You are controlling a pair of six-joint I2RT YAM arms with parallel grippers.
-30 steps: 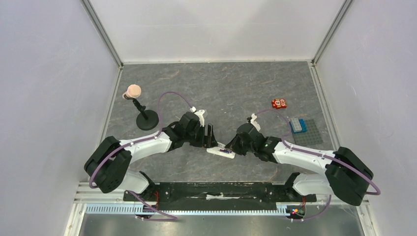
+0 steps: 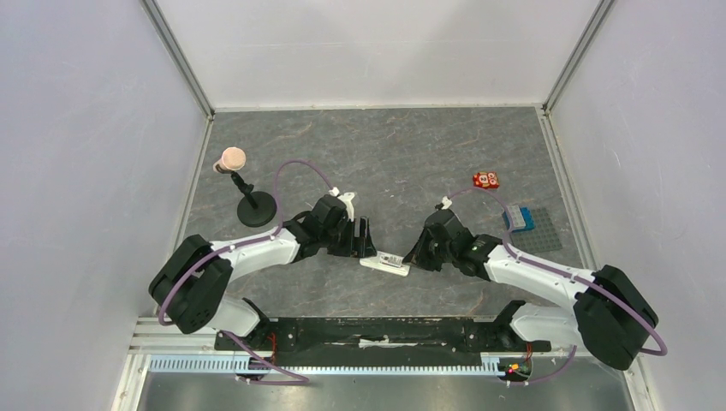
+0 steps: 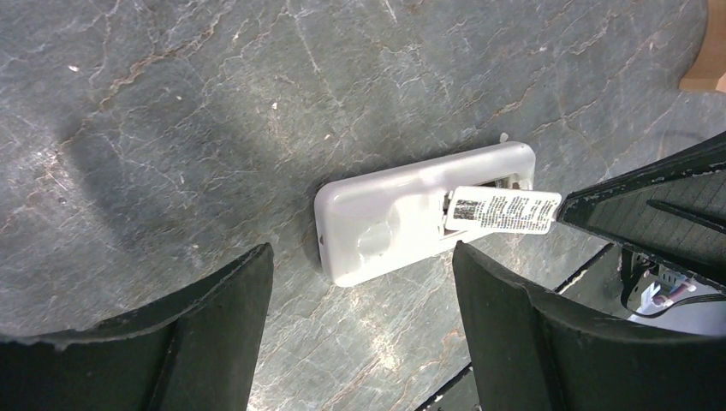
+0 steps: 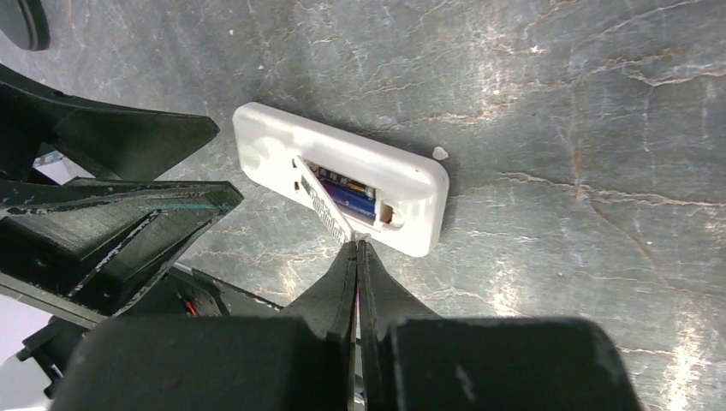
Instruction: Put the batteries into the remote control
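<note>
The white remote (image 2: 377,265) lies back-up between my grippers, its battery compartment holding a purple battery (image 4: 347,195) in the right wrist view. The cover (image 3: 503,210), with a barcode label, is tilted over the compartment beside the shut tips of my right gripper; whether it touches them is hard to tell. My left gripper stands open at the remote's end, nothing between its fingers.
A red object (image 2: 485,180) and a blue item (image 2: 520,218) on a grey plate (image 2: 544,240) are at right. A lamp (image 2: 255,208) stands at left. The back of the table is clear.
My right gripper has shifted rightward and slightly down in the top view, and the pale cover now hides more of the compartment. The left arm has barely moved.
</note>
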